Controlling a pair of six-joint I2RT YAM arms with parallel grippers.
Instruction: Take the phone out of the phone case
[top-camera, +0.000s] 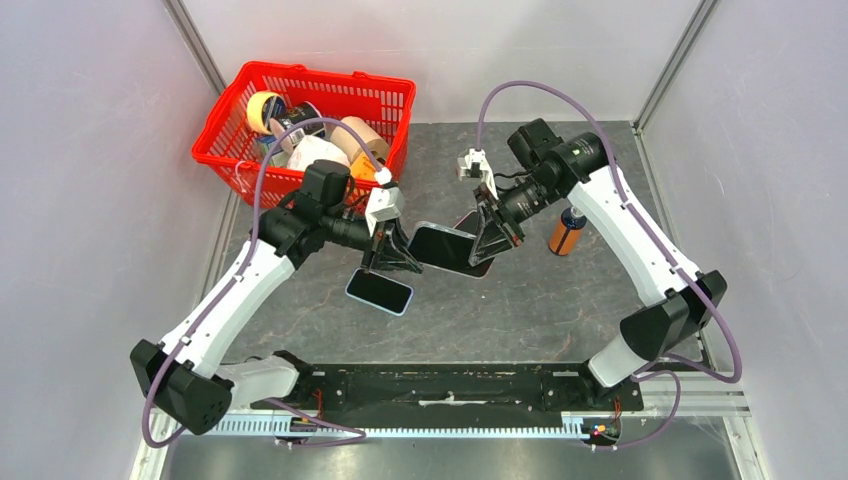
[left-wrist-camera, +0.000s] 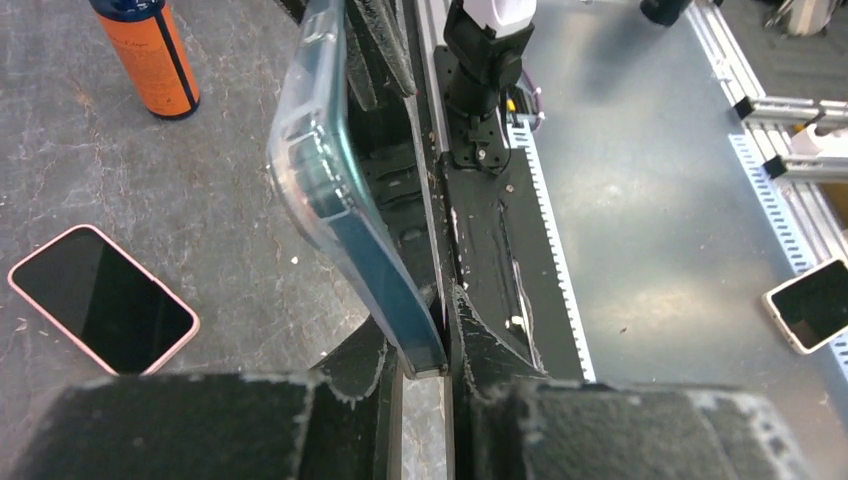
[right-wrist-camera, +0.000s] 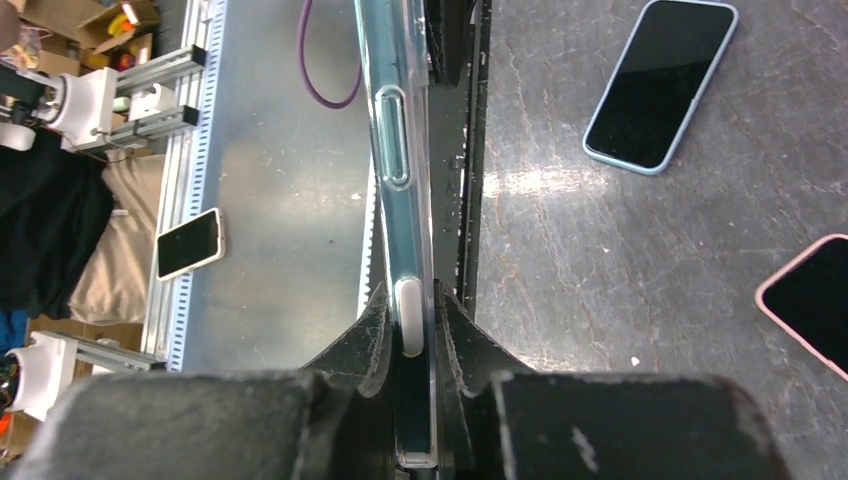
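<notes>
A phone in a clear case (top-camera: 445, 250) is held in the air between both arms, dark screen up in the top view. My left gripper is shut on one end of the cased phone (left-wrist-camera: 350, 230), at a corner. My right gripper is shut on it too, across its thin side, where the case's clear button covers (right-wrist-camera: 393, 140) show. Whether phone and case have parted at all, I cannot tell.
A blue-rimmed phone (top-camera: 378, 291) and a pink-rimmed phone (left-wrist-camera: 103, 300) lie on the grey table. An orange bottle (top-camera: 566, 235) stands at the right. A full red basket (top-camera: 225, 150) sits at the back left. The front middle is clear.
</notes>
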